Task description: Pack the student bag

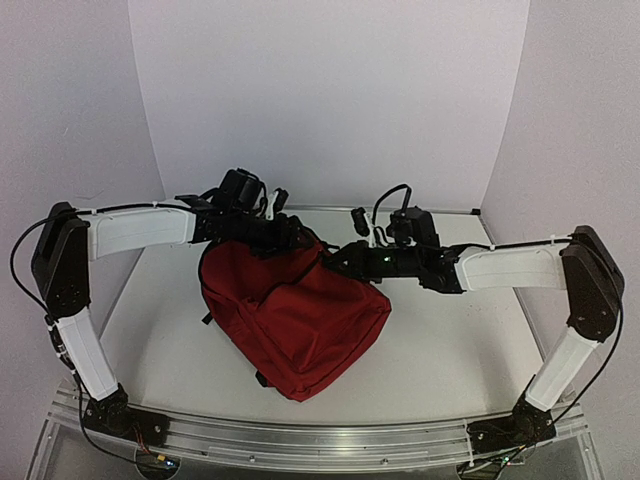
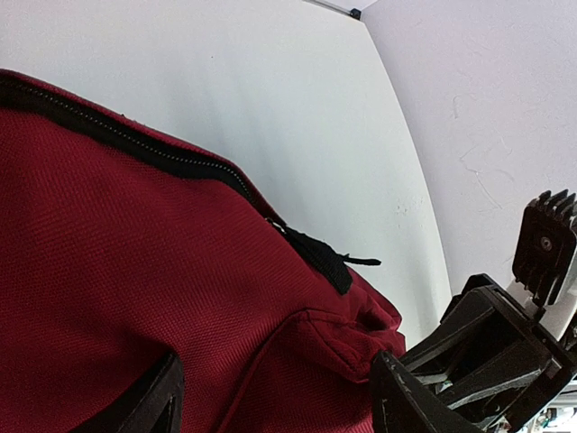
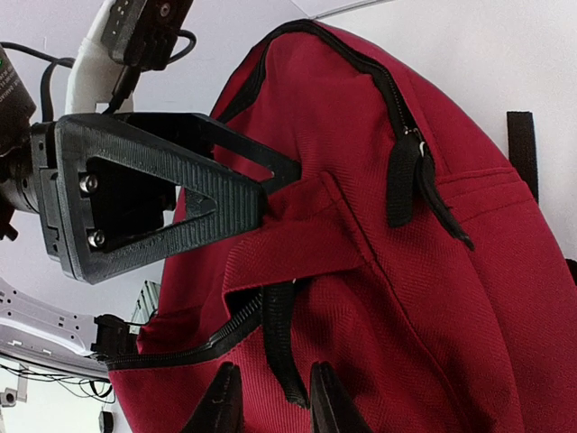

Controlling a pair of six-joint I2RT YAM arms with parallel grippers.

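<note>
A dark red bag [image 1: 310, 330] lies slanted on the table, its opening toward the back left. Over its upper edge my left gripper [image 1: 303, 238] is open; in the left wrist view its fingers [image 2: 149, 401] stand wide apart with red cloth beneath. From the right, my right gripper [image 1: 332, 260] reaches over the bag's pocket edge, close to the left one. The right wrist view shows a black zipper pull [image 3: 279, 338] hanging down toward the gap between the right fingers, which are apart. Whether they touch the pull cannot be told.
Another black zipper pull [image 2: 320, 257] lies along the bag's outer zipper. Black strap ends [image 1: 263, 379] stick out at the bag's left side. The white table [image 1: 455, 350] is clear to the right of the bag. Walls stand at the back and both sides.
</note>
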